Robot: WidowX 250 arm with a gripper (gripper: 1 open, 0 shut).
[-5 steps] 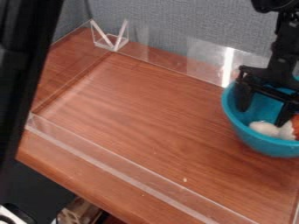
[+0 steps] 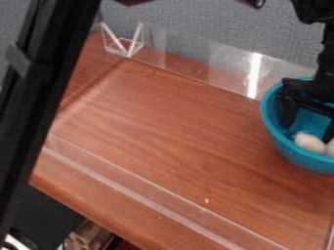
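A light blue bowl (image 2: 292,156) stands at the right side of the wooden table, partly cut off by the frame. My black gripper (image 2: 308,105) reaches down into it from the upper right, open, its fingers partly hidden against the bowl and the edge of the view. White rounded objects (image 2: 311,142) lie in the bowl below the fingers; I cannot tell exactly what they are.
The wooden table (image 2: 156,146) is mostly clear, with clear plastic walls along its edges and a small white frame (image 2: 121,44) at the back left. A large black structure fills the left edge, and a grey padded wall stands behind.
The blue bowl has shifted a little to the right, along with my gripper. The orange object seen in the bowl a second ago is now mostly out of sight.
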